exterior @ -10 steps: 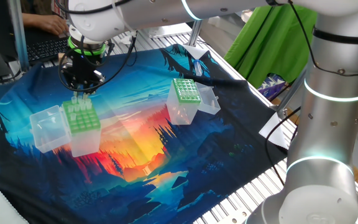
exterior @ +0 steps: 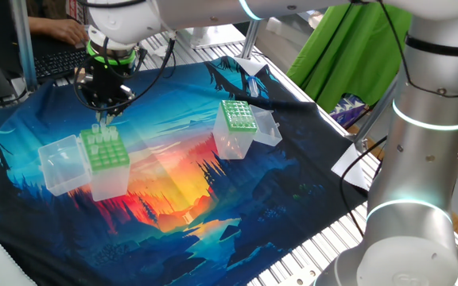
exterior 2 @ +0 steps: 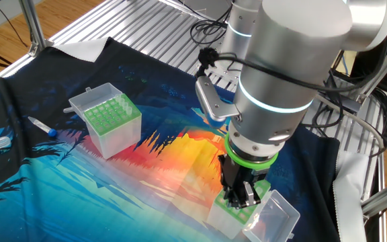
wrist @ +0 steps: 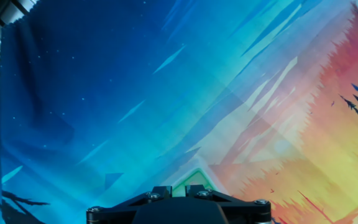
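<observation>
A clear box with a green rack (exterior: 106, 156) stands at the left in exterior view 1, its lid open. Several clear tips (exterior: 100, 135) stand up at the rack's far edge. My gripper (exterior: 102, 119) points down just beyond and above those tips. In exterior view 2 the gripper (exterior 2: 242, 202) covers part of this rack. A corner of green rack (wrist: 194, 178) shows at the bottom of the wrist view, past the fingertips. A narrow gap parts these fingertips; whether a tip sits in it lower down is hidden.
A second clear box with a green rack (exterior: 239, 116) stands to the right, with its lid (exterior: 267, 127) open beside it. A blue-capped pen (exterior 2: 44, 127) lies on the printed cloth. Cloth between the boxes is clear.
The gripper has moved up a little in exterior view 1. It stays above the left rack's far side. Both boxes are unmoved.
</observation>
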